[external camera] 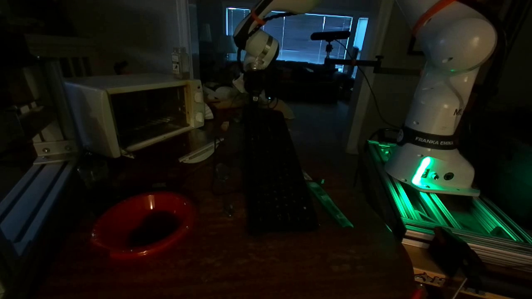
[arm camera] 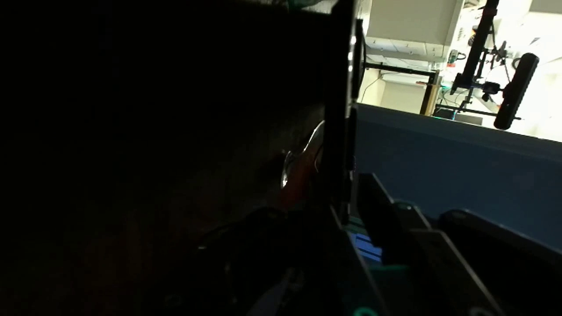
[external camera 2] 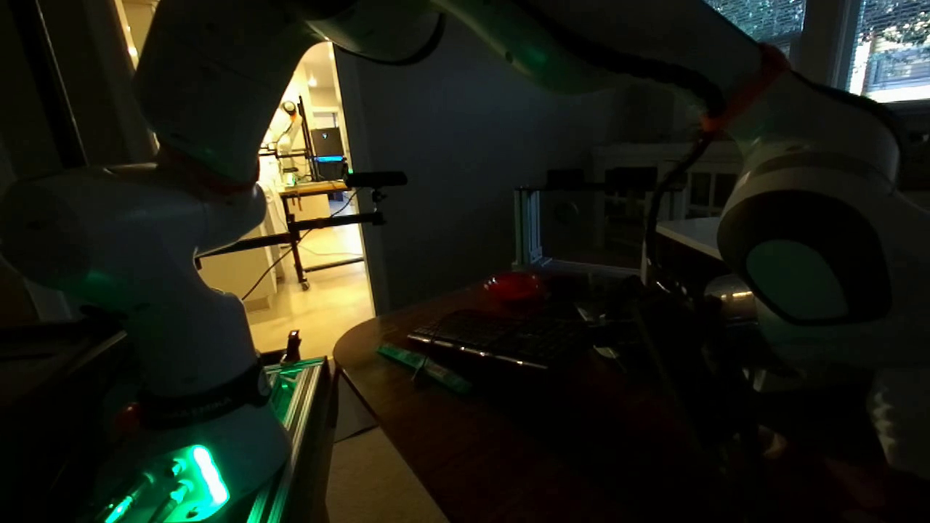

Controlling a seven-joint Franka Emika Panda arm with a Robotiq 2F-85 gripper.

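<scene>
A long black keyboard (external camera: 275, 174) stretches from my gripper (external camera: 255, 99) toward the near side of the table in exterior view 1. The gripper is shut on the keyboard's far end. Seen from exterior view 2, the keyboard (external camera 2: 506, 338) rises toward the gripper side, and the fingers are lost in shadow. The wrist view shows the keyboard (arm camera: 340, 105) edge-on as a dark upright strip, its lower part between the dark fingers. It is too dark to tell whether its near end touches the table.
A red bowl (external camera: 107, 234) stands at the table's near left. The open toaster oven (external camera: 89, 117) is behind it. A flat greenish strip (external camera: 329, 202) lies right of the keyboard, and a pale flat piece (external camera: 200, 152) lies left of it.
</scene>
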